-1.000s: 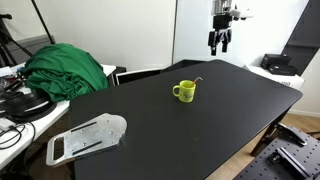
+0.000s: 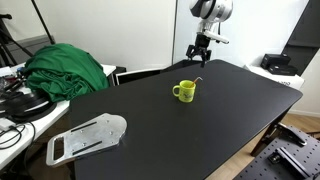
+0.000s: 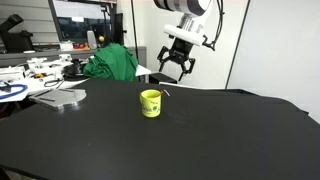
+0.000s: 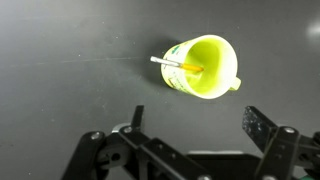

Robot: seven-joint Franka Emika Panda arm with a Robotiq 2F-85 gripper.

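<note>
A yellow-green mug (image 2: 185, 91) stands upright on the black table, its handle turned toward the left in exterior view 1. In the wrist view, a thin stick (image 4: 170, 63), white at one end and orange toward the other, leans in the mug (image 4: 208, 62) and pokes out over its rim. My gripper (image 3: 175, 71) is open and hangs above the table, apart from the mug (image 3: 151, 103). Nothing lies between its fingers; in the wrist view they spread wide at the bottom, with the mug beyond them.
A grey metal plate (image 2: 87, 138) lies at the table's left corner in exterior view 1. Green cloth (image 2: 66, 70) is heaped behind the left edge. Around the mug, the tabletop (image 2: 160, 135) is bare.
Over the last second my gripper has moved left and lower in exterior view 1, closer to the mug. The mug and the stick have stayed in place.
</note>
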